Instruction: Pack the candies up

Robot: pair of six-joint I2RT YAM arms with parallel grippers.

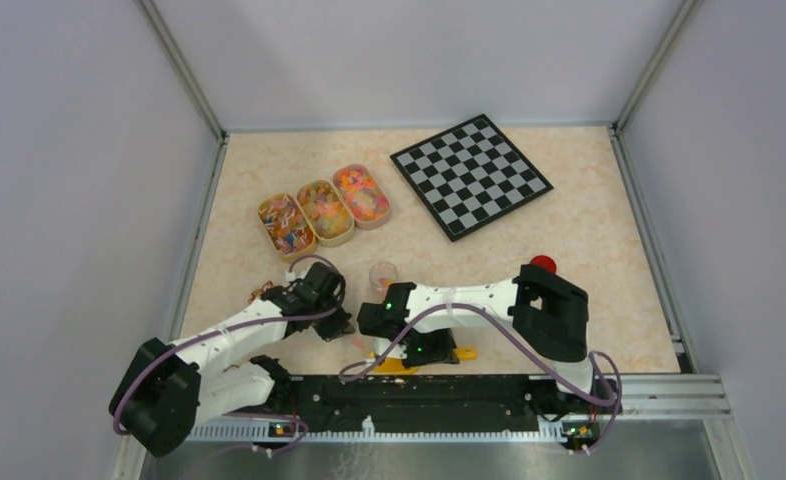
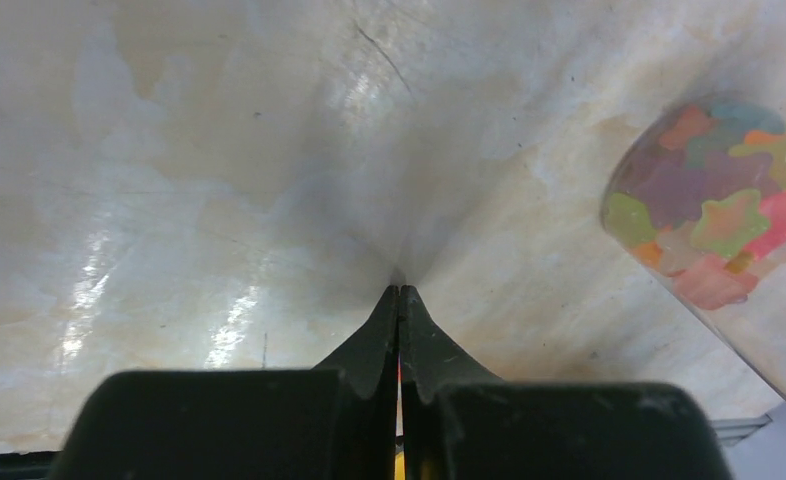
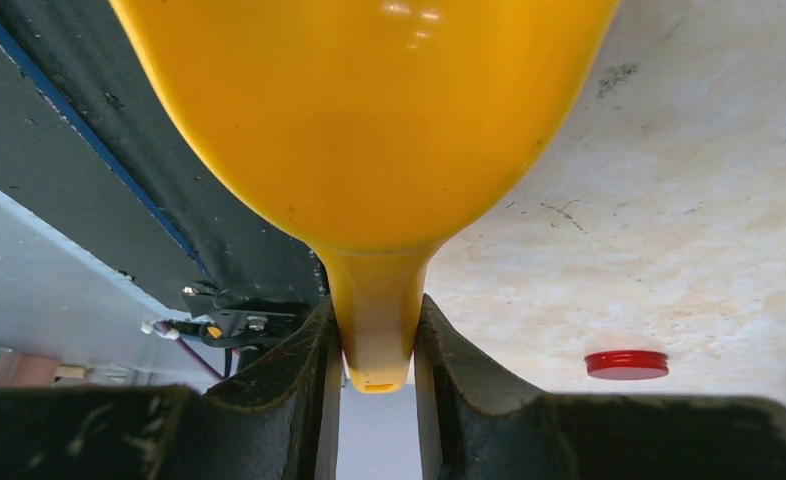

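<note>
My right gripper is shut on the narrow end of a yellow scoop (image 3: 369, 120), which lies low along the table's front edge in the top view. My left gripper is shut, with its tips together above bare table, left of a clear jar (image 1: 383, 275) holding colourful star candies (image 2: 724, 215). Three containers of candies (image 1: 289, 225) stand in a row at the back left.
A checkered board (image 1: 471, 177) lies at the back right. A red lid (image 3: 626, 365) lies on the right of the table. The middle right of the table (image 1: 599, 220) is mostly clear.
</note>
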